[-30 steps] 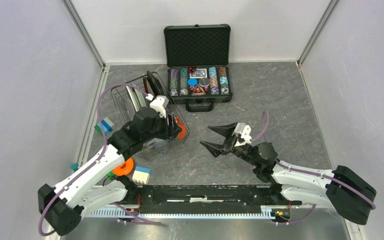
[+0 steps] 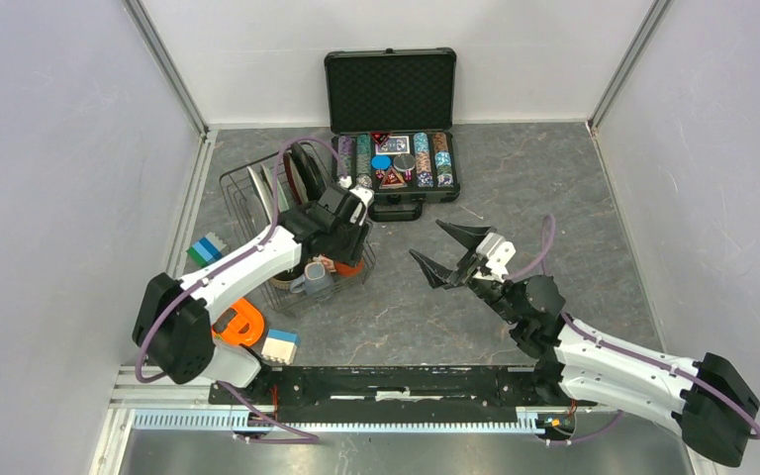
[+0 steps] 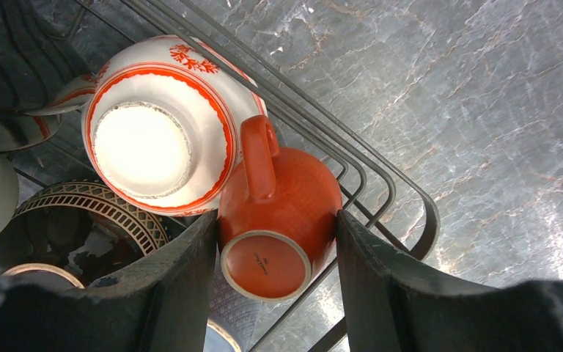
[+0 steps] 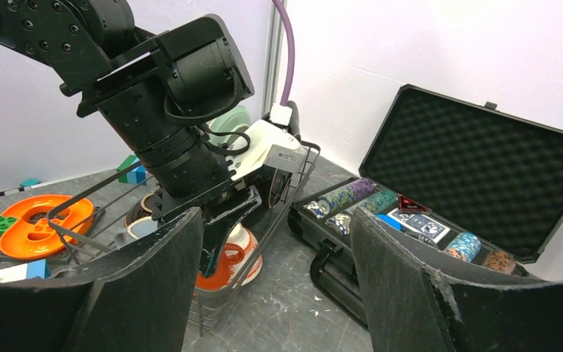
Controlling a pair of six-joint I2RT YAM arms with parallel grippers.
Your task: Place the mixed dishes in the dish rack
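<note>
An orange mug lies bottom-up with its handle on top in the front right corner of the wire dish rack. My left gripper has its fingertips on either side of it; whether they grip it cannot be told. Beside it are a white red-patterned dish and a brown patterned dish; plates stand behind in the rack, and a blue-grey mug sits at the front. My right gripper hangs open over the counter right of the rack, nothing between its fingers.
An open poker chip case stands at the back. An orange tray and toy blocks lie left and front of the rack. Bare counter spreads to the right.
My left arm has risen and swung rightward, its wrist turning over the orange mug. My right arm has moved somewhat back and to the right.
</note>
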